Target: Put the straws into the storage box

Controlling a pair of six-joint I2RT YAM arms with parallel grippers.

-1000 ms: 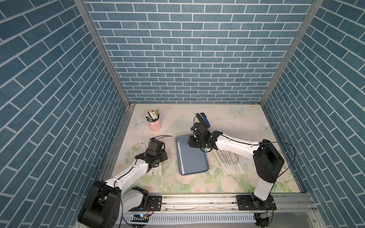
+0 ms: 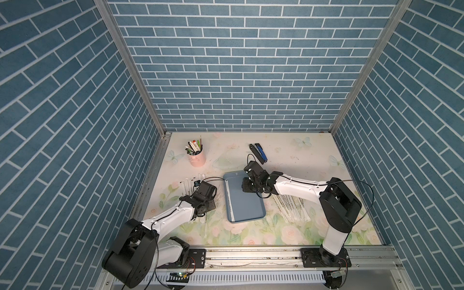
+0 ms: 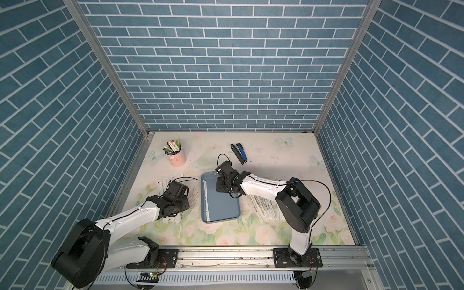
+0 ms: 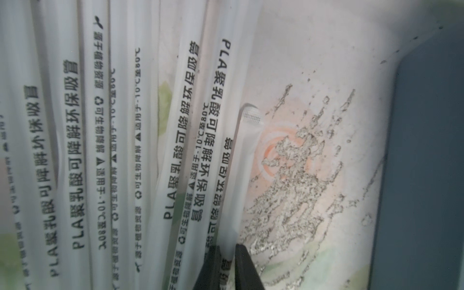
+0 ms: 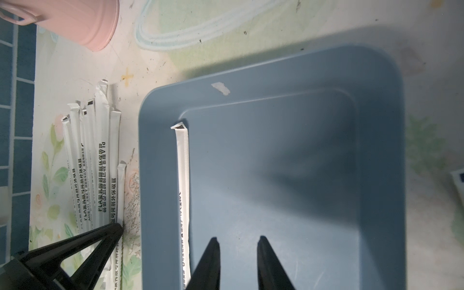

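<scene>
Paper-wrapped white straws (image 4: 70,145) lie side by side on the table left of the blue-grey storage box (image 4: 420,169). Over the rightmost straw (image 4: 239,193) of that group, my left gripper is shut, its tips at the straw; whether they pinch it I cannot tell. From the side, the right wrist view shows the left gripper's fingers (image 5: 91,241) meeting at this straw. One straw (image 5: 182,193) rests inside the box along its left wall. Above the box floor my right gripper stands open and empty. More straws (image 2: 290,207) lie right of the box.
A pink cup (image 2: 196,158) of pens stands at the back left. A black and blue stapler (image 2: 258,152) lies behind the box. Most of the box floor is bare, and the table's back right is clear.
My left gripper has shifted right and slightly down over the straws. The right gripper has moved slightly right and toward the front, still over the box.
</scene>
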